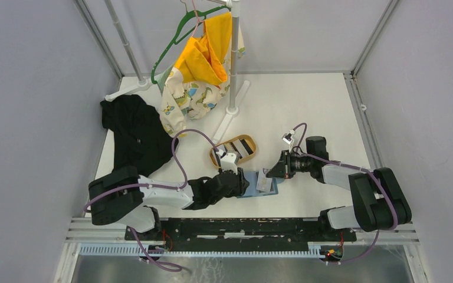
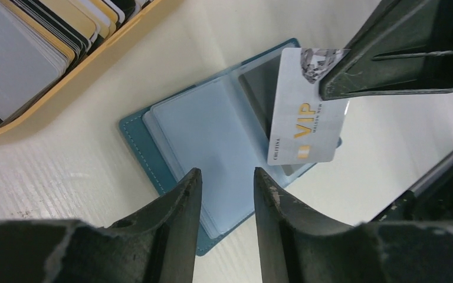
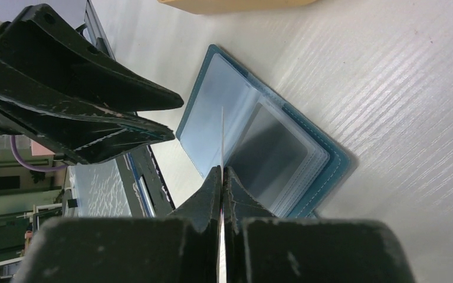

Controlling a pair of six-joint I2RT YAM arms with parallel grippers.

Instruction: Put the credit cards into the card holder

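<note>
In the left wrist view a silver VIP card [image 2: 304, 127] hangs over the right-hand pocket of the blue card holder [image 2: 209, 135], with my right gripper shut on its upper end. The right wrist view shows this card [image 3: 222, 138] edge-on, a thin line between the touching fingertips of the right gripper. The holder [image 3: 271, 154] lies unfolded on the table with clear pockets. Whether the card's lower edge is inside a pocket, I cannot tell. My left gripper is above the holder's left part, its fingers parted around an empty gap.
Behind the holder stands a tan oval tray [image 1: 255, 147] with several cards in it. A garment rack [image 1: 234, 71] with hanging clothes and a black cloth [image 1: 135, 135] occupy the back left. The table's right side is clear.
</note>
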